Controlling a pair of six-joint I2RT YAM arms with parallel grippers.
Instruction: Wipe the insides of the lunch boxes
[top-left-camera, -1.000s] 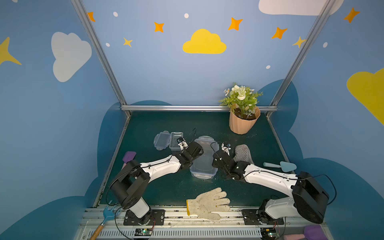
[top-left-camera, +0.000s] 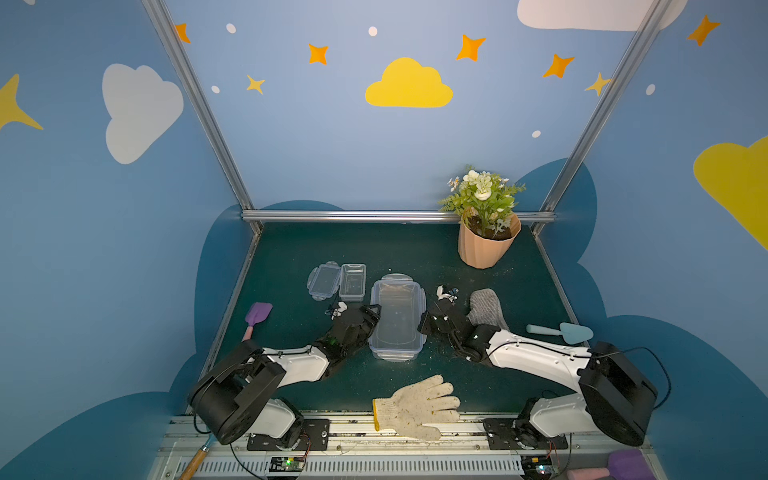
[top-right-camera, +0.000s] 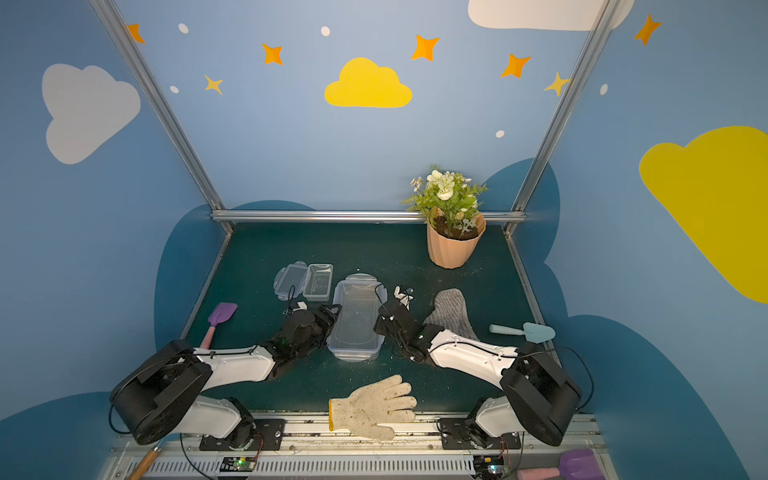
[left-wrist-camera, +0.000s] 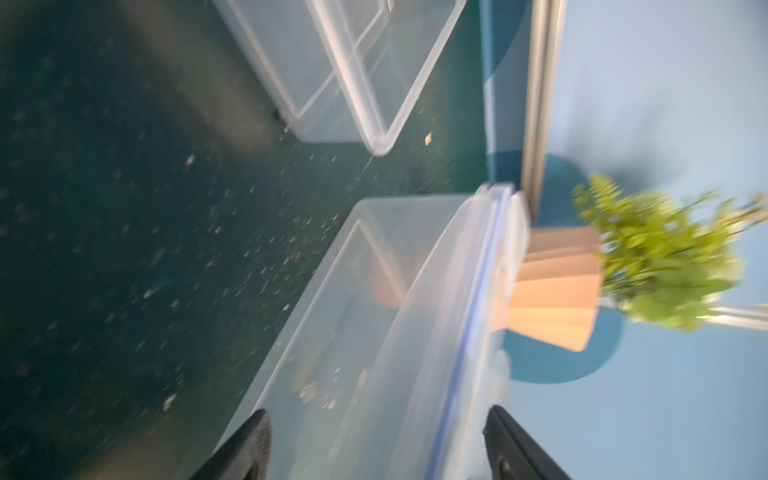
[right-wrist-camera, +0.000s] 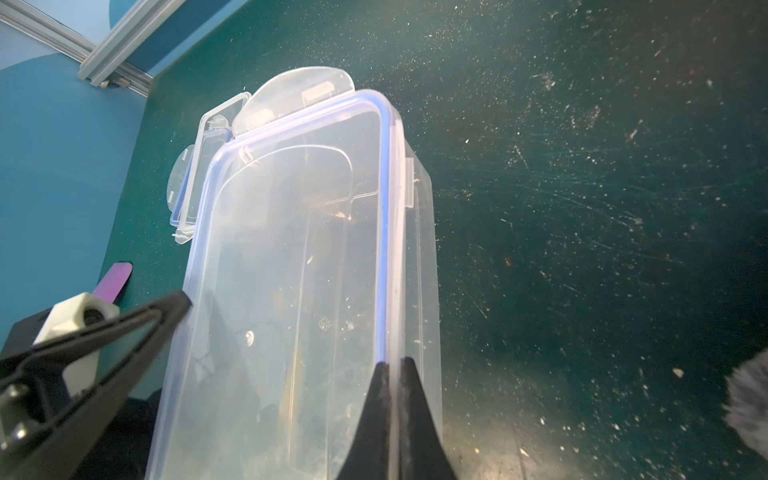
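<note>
The large clear lunch box (top-left-camera: 398, 320) stands mid-table, its clear lid (right-wrist-camera: 288, 216) with a blue seal lying over the top and a flap sticking out at the far end. At its right side my right gripper is shut, with the thin lid rim running between its fingertips. On the left side, my left gripper is open; the box's side and blue-edged rim show between its fingers, with no grip visible. Behind the left gripper the small lunch box (top-left-camera: 353, 281) stands uncovered, and its lid (top-left-camera: 324, 280) lies to its left.
A knit glove (top-left-camera: 417, 408) lies at the front. Near the right forearm is a grey fuzzy mitt or cloth (top-left-camera: 485, 308). A purple spatula (top-left-camera: 257, 313) lies left, a light blue one (top-left-camera: 574, 333) right. The potted flowers (top-left-camera: 483, 242) stand back right; the back centre is clear.
My left gripper has moved left and toward the front. The large box has slid slightly left, and my right gripper has shifted a little left with it.
</note>
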